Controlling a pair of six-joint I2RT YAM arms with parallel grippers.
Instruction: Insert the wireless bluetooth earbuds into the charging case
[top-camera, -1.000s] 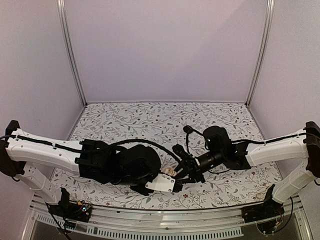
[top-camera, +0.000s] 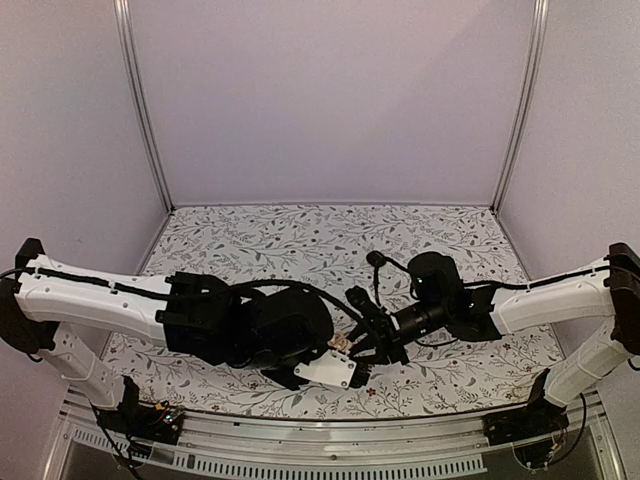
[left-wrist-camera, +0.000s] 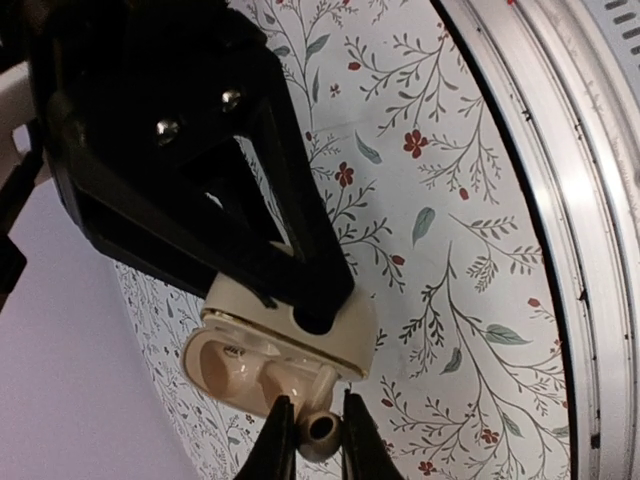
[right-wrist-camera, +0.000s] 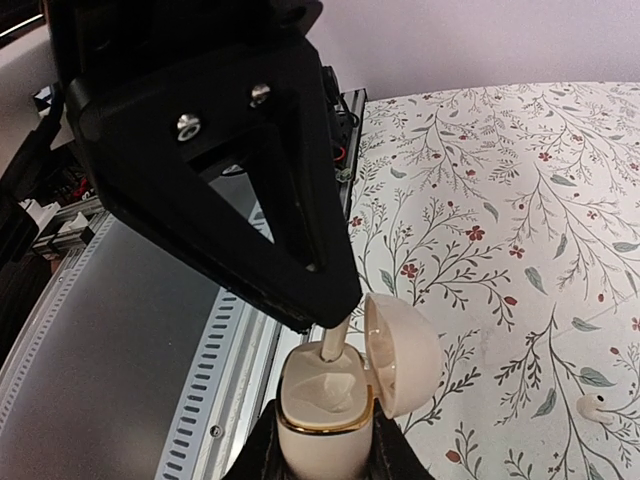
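Observation:
An open white charging case (left-wrist-camera: 230, 370) hangs between my grippers, gold-rimmed, with hollow wells showing in the left wrist view. My right gripper is shut on the case's body, its lid (right-wrist-camera: 405, 355) standing open beside it. My left gripper is shut on a white earbud (left-wrist-camera: 318, 428), whose stem reaches into the case's opening. In the right wrist view the earbud is mostly hidden behind the black left gripper, its stem showing just above the case.
Flowered table surface (top-camera: 250, 230) is clear behind both arms, except for a second white earbud and a small black object lying on it. A metal rail (top-camera: 330, 430) runs along the front edge, and pale walls enclose the back and sides.
In the top view my left arm has shifted slightly right and toward the front over the last second. The right arm looks unchanged.

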